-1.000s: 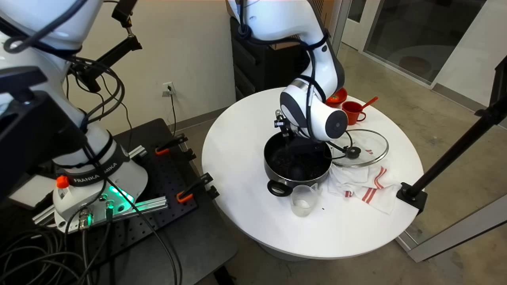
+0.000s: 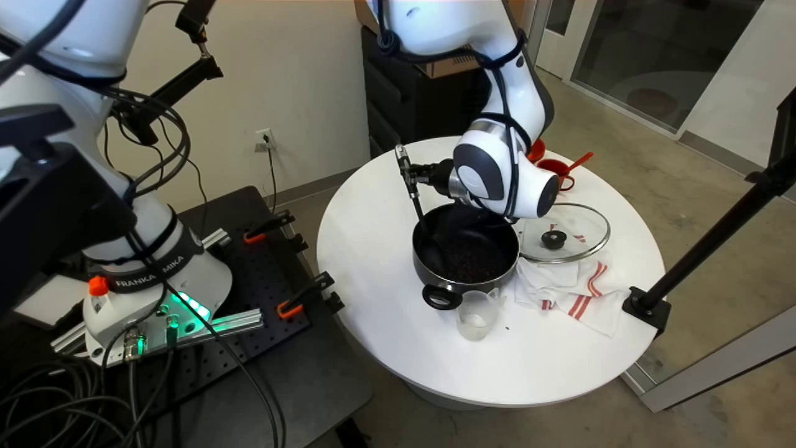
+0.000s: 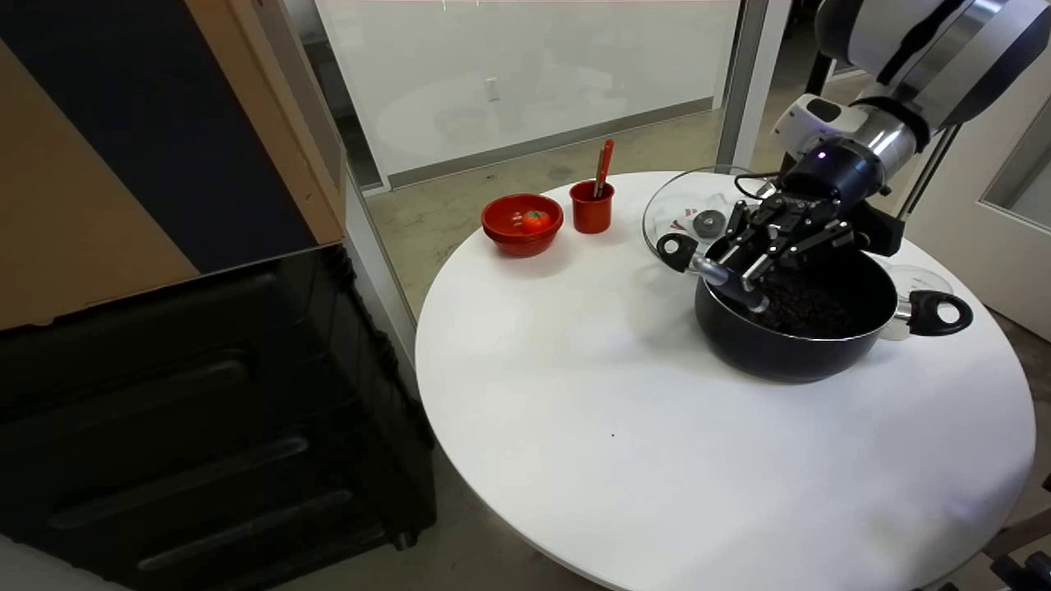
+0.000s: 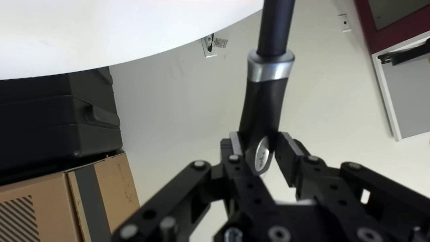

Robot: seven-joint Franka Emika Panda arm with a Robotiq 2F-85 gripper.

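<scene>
My gripper is shut on the dark handle of a utensil (image 4: 264, 101), which has a silver collar. In exterior view 1 that utensil (image 2: 418, 205) slants down into the black pot (image 2: 425, 257), its dark head resting low inside near the left wall. Dark small pieces (image 3: 808, 300) cover the pot's bottom. My gripper (image 3: 764, 251) hangs over the pot's rim in exterior view 2. The utensil's head is out of the wrist view.
A glass lid (image 2: 578, 231) and a striped towel (image 2: 574, 287) lie right of the pot. A clear cup (image 2: 476, 317) stands by its front handle. Red bowls (image 3: 512, 236) and a red mug (image 3: 591, 212) stand farther off. The table's left side (image 2: 365, 224) is bare.
The arm has turned and shifted slightly to the right. The utensil has swung, its handle now showing at the left, and its head has moved leftward inside the pot.
</scene>
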